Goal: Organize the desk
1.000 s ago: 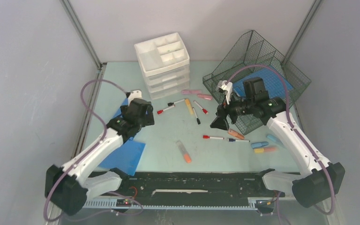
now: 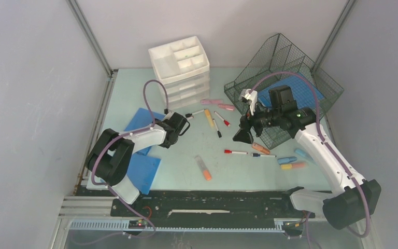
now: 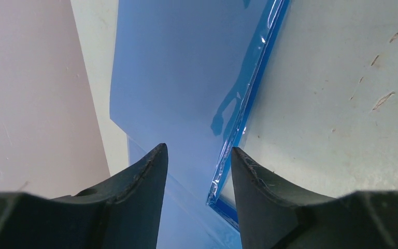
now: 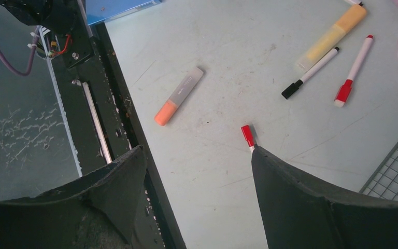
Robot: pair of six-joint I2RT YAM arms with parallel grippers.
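My left gripper hangs open over blue folders [image 3: 181, 67] at the desk's left, its fingertips by their glossy edge; nothing visible is between them. The folders [image 2: 142, 171] are partly hidden under my left arm. My right gripper is open above the desk, near the wire basket [image 2: 269, 57], which holds a blue item [image 2: 300, 91]. Loose markers [image 4: 357, 62] and highlighters [image 4: 179, 96] lie scattered mid-desk and at the front right.
A white drawer organizer [image 2: 179, 62] stands at the back, with pink items [image 2: 212, 101] before it. An orange-capped highlighter lies in the centre front. Walls close off both sides and the back.
Since about a second ago my left arm has folded and turned, its wrist shifting right over the folders. The right arm is unchanged.
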